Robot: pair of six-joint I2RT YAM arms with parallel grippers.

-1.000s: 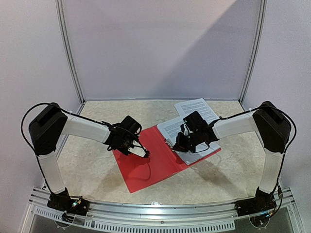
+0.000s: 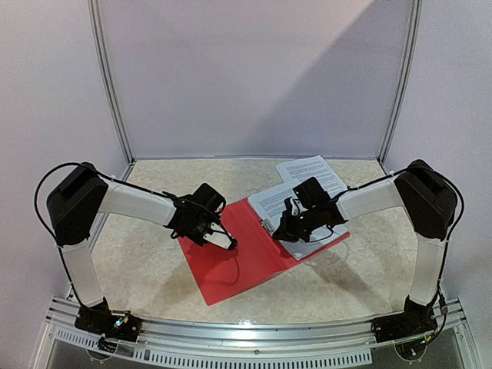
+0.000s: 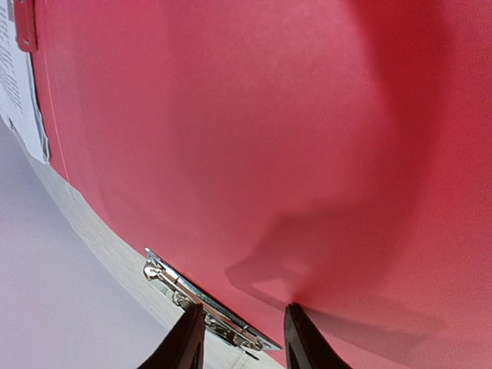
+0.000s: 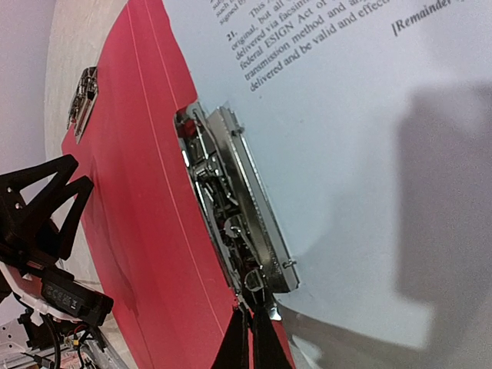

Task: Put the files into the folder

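The red folder (image 2: 227, 265) lies spread open on the table. Printed papers (image 4: 330, 177) rest on its right half, and the metal clip (image 4: 242, 200) by the spine lies along their left edge. My right gripper is at the near end of this clip, its fingertips shut and touching or almost touching the round metal end. Whether any thin part of the clip is pinched between them cannot be made out. Over the left half of the folder, my left gripper stands open with nothing between its fingers, close to a second clip (image 3: 207, 306).
More printed paper (image 2: 314, 167) extends past the folder's far edge onto the table at the back right. Bare tabletop (image 2: 131, 261) shows left of the folder and along the front. Walls enclose the back and sides.
My right gripper has shifted only slightly around the near end of the clip. The left arm, folder and papers look still.
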